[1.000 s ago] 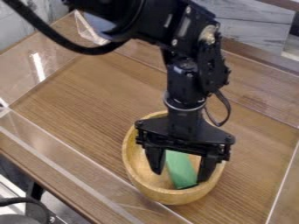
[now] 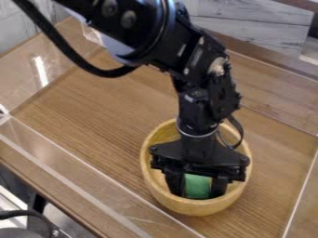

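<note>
My black gripper [image 2: 198, 179] reaches straight down into a round tan bowl [image 2: 163, 193] at the lower middle of the camera view. It is shut on a green object [image 2: 198, 189] inside the bowl, which is mostly hidden by the fingers and gripper body.
The wooden table [image 2: 87, 112] is bare to the left and right of the bowl. Clear edging runs along the lower left and right sides. A pale marbled wall stands behind. Dark cables show at the lower left corner.
The gripper has come lower into the bowl and its fingers have closed inward round the green object, of which less now shows.
</note>
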